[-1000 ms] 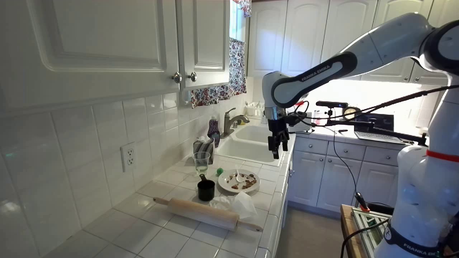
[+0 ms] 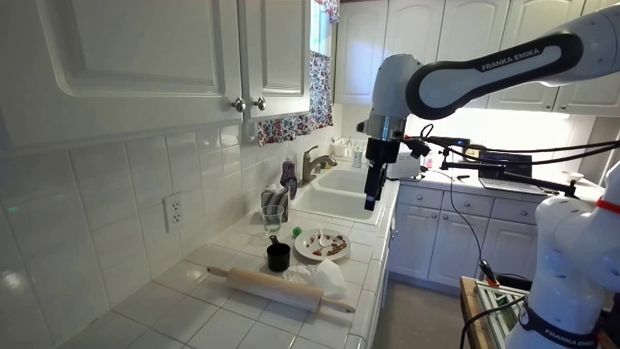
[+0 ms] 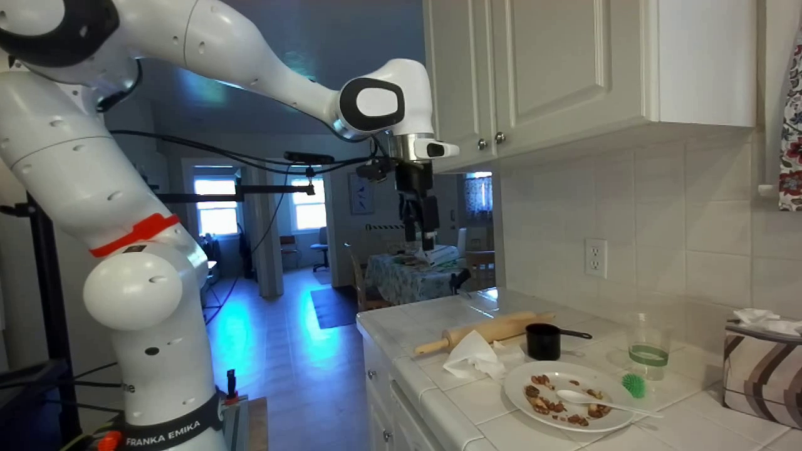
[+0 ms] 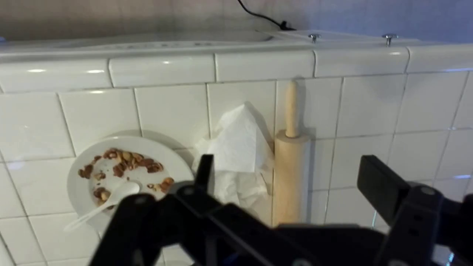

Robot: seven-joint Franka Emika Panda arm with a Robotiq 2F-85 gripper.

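High above the counter my gripper hangs fingers down, with nothing between its fingers. In the wrist view the gripper is open wide, its two black fingers far apart. Between them, well below, lie a crumpled white paper napkin and a wooden rolling pin side by side. To the left sits a white plate holding scattered nuts and a white plastic spoon. A black measuring cup stands beyond the napkin in exterior view 2; the wrist view does not show it.
A clear cup, a green spiky ball and a tissue box stand near the plate, toward the wall. The sink lies past them. Bare tiles extend beyond the rolling pin. Wall cabinets overhang the counter.
The arm has changed pose and the gripper has turned about its vertical axis; its wrist now sits higher in exterior view 1. The objects on the counter have not moved.
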